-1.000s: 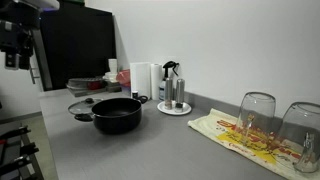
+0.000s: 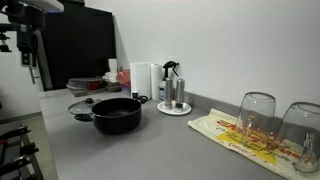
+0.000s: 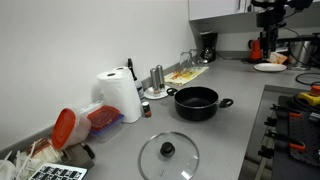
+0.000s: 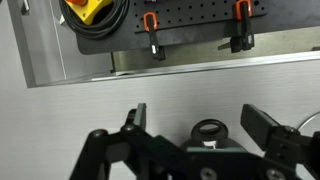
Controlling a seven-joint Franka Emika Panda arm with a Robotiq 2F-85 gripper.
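High at the left edge of exterior view 1, well apart from the pot, is my gripper (image 2: 31,65); exterior view 2 has the gripper (image 3: 264,48) at upper right. In the wrist view, the gripper stands open with its fingers wide apart. A dark round shape shows low between them, and I cannot tell what it is. A black two-handled pot (image 2: 118,116) sits uncovered on the grey table. Its glass lid (image 3: 153,166) with a black knob lies flat beside it.
Behind the pot, a white plate (image 2: 183,111) carries two steel grinders. Two clear glass jars (image 2: 257,112) stand on a patterned cloth (image 2: 222,124) at right. A dish rack (image 3: 48,160) and red containers (image 3: 66,128) occupy the other end. The front middle of the table is clear.
My gripper has shifted slightly right and shows more fully at the left edge of exterior view 1. Pot, lid and the other objects have stayed put.
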